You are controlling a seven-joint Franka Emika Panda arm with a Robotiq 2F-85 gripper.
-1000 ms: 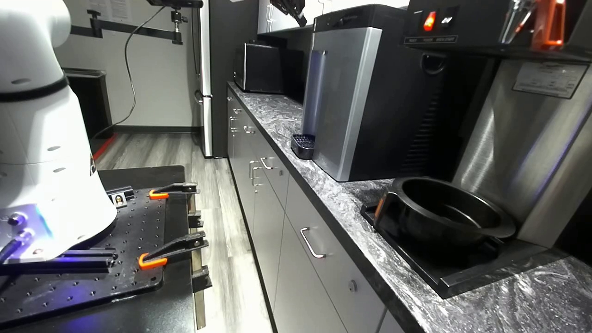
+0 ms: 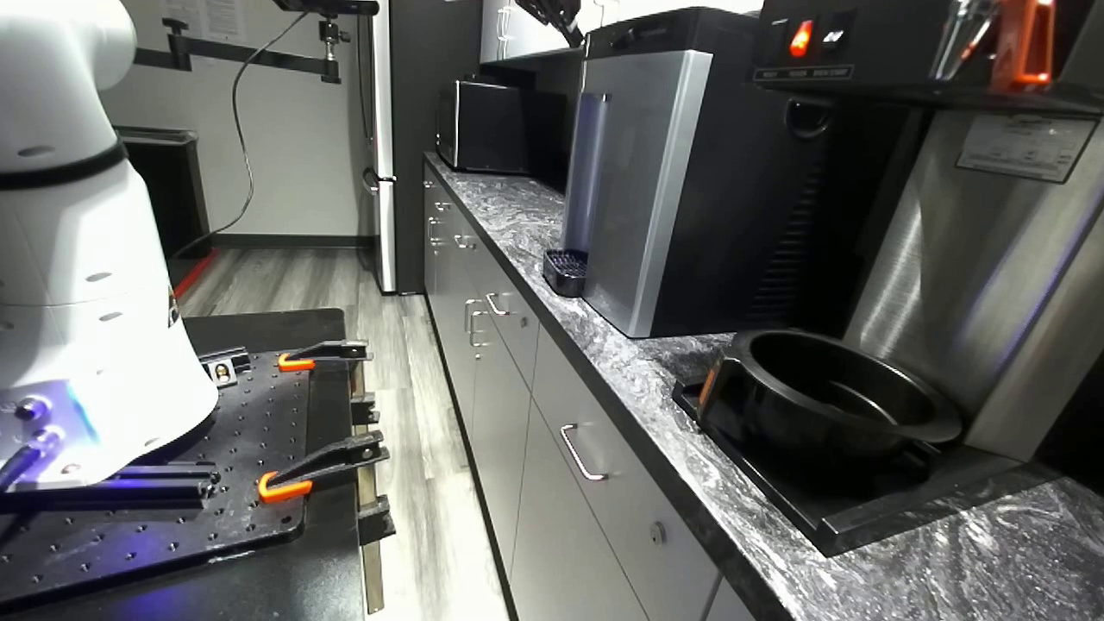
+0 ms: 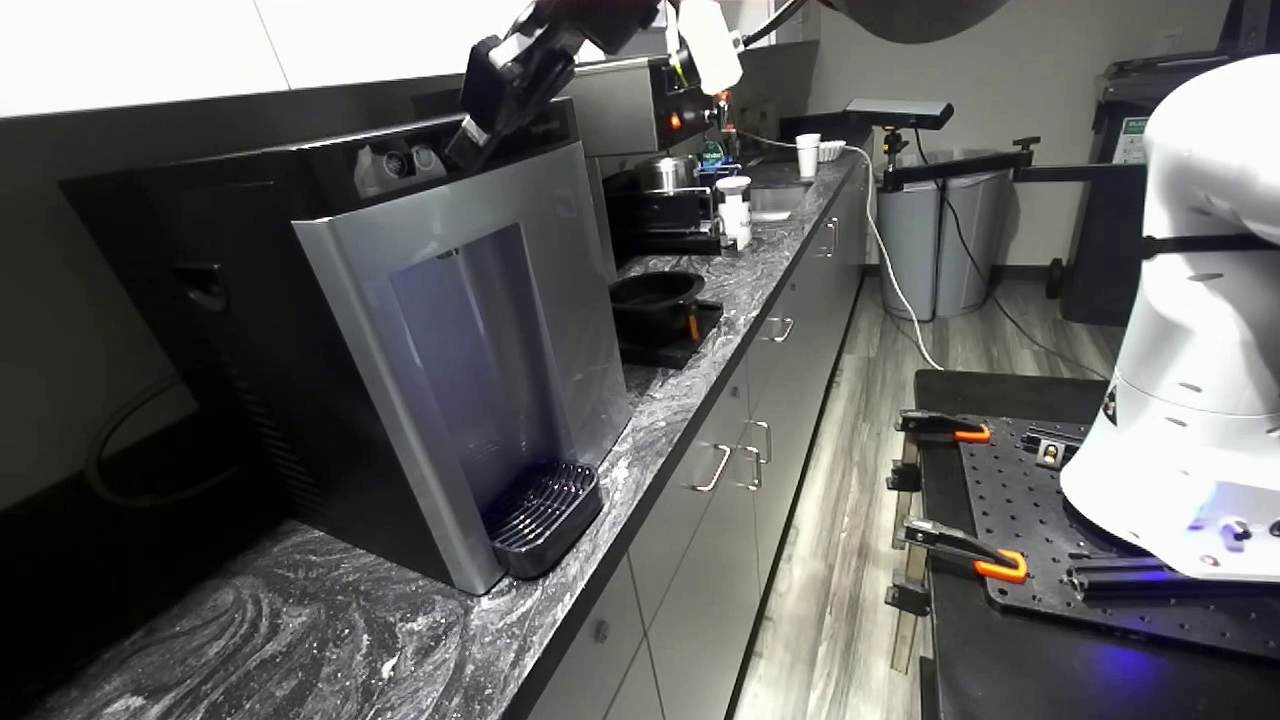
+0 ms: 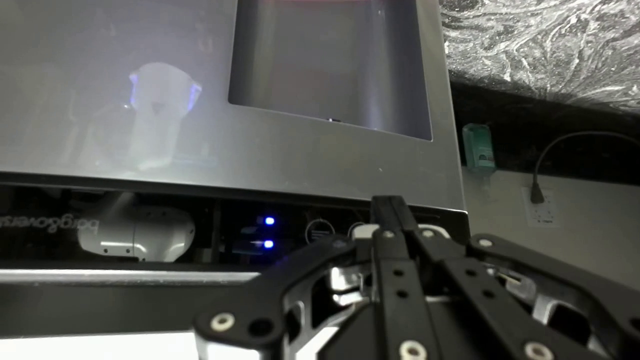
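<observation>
A silver-and-black water dispenser (image 3: pixel 360 312) stands on the counter, with a drip tray (image 3: pixel 546 514) under its recess. Along its top edge runs a black control panel (image 4: pixel 321 231) with two blue lights and round button icons. My gripper is shut, and nothing shows between its fingers. In the wrist view its fingertips overlap the panel beside the round icons; whether they touch it I cannot tell. In exterior view 2 the gripper (image 3: pixel 474 138) is close to the panel's middle, coming down from above. Exterior view 1 shows only a bit of it at the top.
A coffee brewer (image 2: pixel 931 52) with a black round pot (image 2: pixel 828 388) below stands along the counter from the dispenser. A microwave (image 2: pixel 486 124) sits at the far end. Upper cabinets (image 3: pixel 132 48) hang above the dispenser. Orange-tipped clamps (image 2: pixel 321 466) hold the robot's base plate.
In exterior view 1, the gripper at the top has moved slightly right and down, nearer the dispenser's top. The counter and its objects look the same.
</observation>
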